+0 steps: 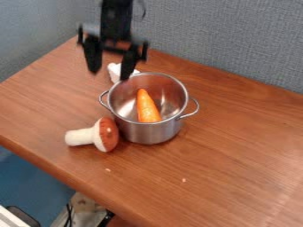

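Observation:
My black gripper [112,50] stands open above and behind the steel pot, up at the top of the view, with nothing seen held in it. An orange carrot [148,108] lies inside the two-handled pot [160,132]. A small white object [116,73] sits just behind the pot's left side, partly hidden. A toy mushroom [104,134] with a red-orange cap and white stem lies on its side at the pot's front left.
The wooden table [236,160] is clear on the right and at the far left. A grey padded wall runs along the back. The table's left edge drops to a blue floor with cables.

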